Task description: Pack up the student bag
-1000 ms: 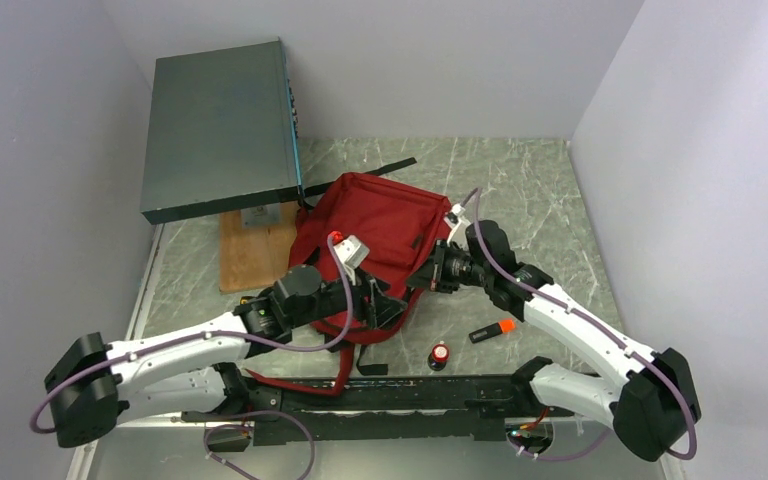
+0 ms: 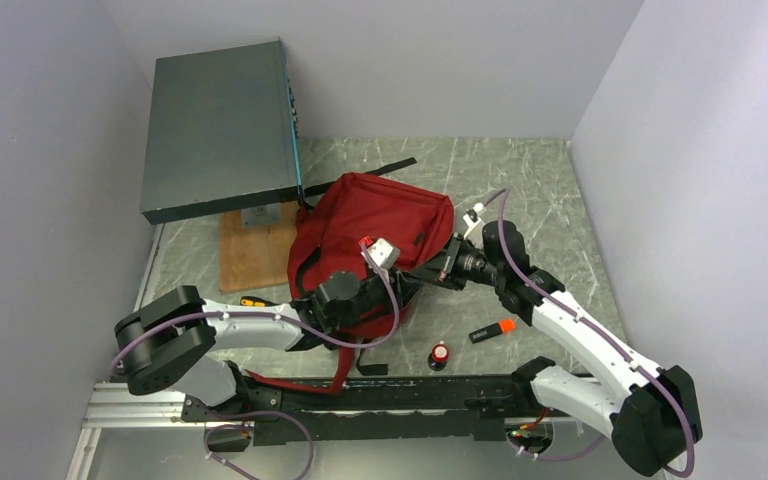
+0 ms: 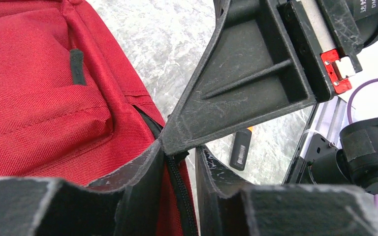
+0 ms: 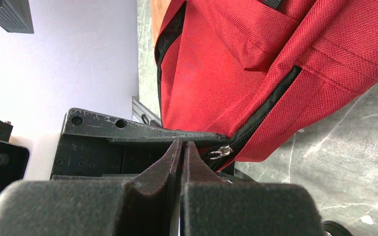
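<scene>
A red bag (image 2: 360, 215) lies in the middle of the table, a black zipper along its near right edge; a metal zipper pull (image 4: 221, 152) shows in the right wrist view. My left gripper is at that zipper, partly open, its fingertips close around the zipper edge beneath the other gripper; whether it holds anything is unclear. My right gripper is shut beside the zipper pull, nothing clearly visible between its fingers. The two grippers meet over the bag's right side (image 3: 108, 98).
A large dark green box (image 2: 218, 130) stands back left by a wooden board (image 2: 245, 255). An orange-capped marker (image 2: 490, 330) and a small round red-topped bottle (image 2: 438, 355) lie at the front right. The back right table is clear.
My left arm has moved right and slightly up toward the right gripper at the zipper. The right arm has shifted slightly right.
</scene>
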